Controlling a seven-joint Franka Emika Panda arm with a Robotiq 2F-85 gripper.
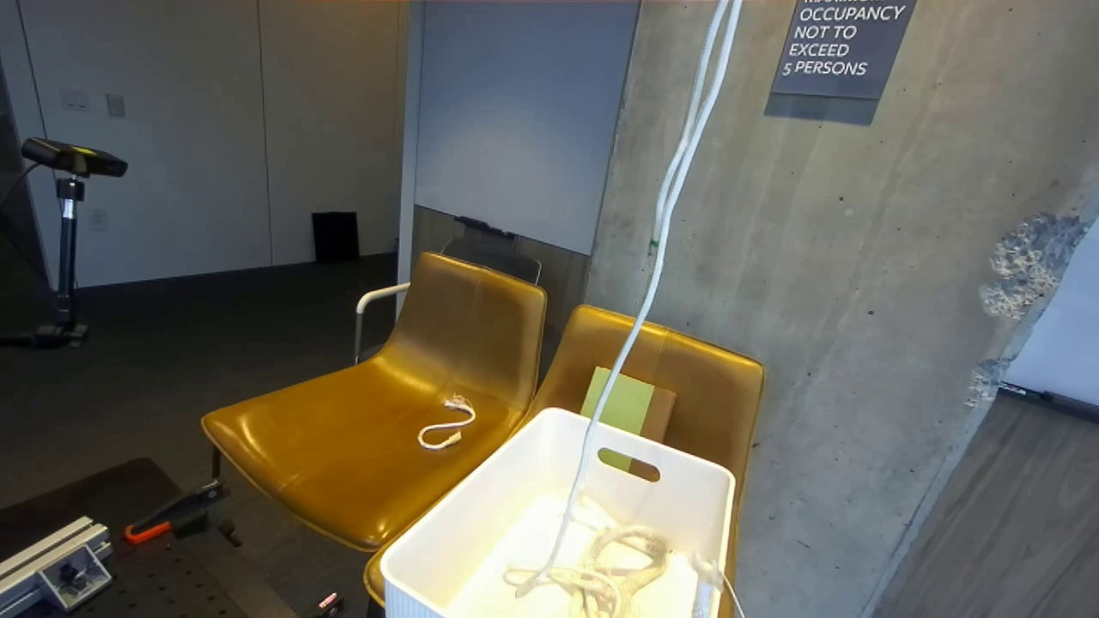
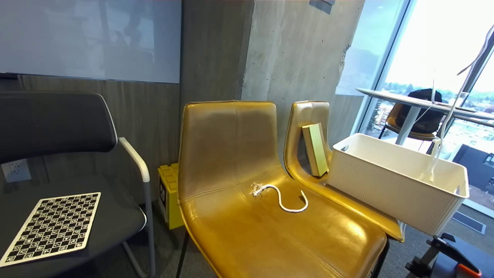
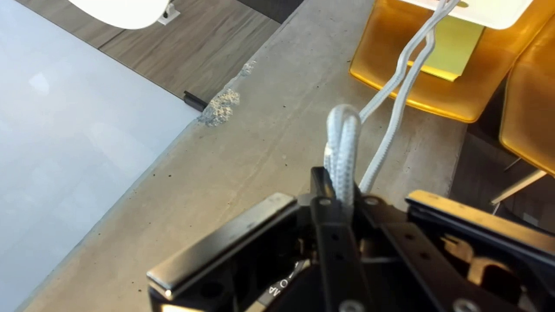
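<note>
In the wrist view my gripper is shut on a white rope, which bends in a loop just past the fingertips. Two strands trail from it toward the chair. In exterior view 1 the same rope hangs from above the frame, and its lower length reaches down into the white bin. A heap of cream rope lies on the bin's floor. On the left tan chair seat rests a short white rope piece with one frayed end. The gripper is outside both exterior views.
The bin stands on the right tan chair, with a green box leaning on the backrest behind it. A concrete wall rises close behind. The left chair's seat is mostly bare.
</note>
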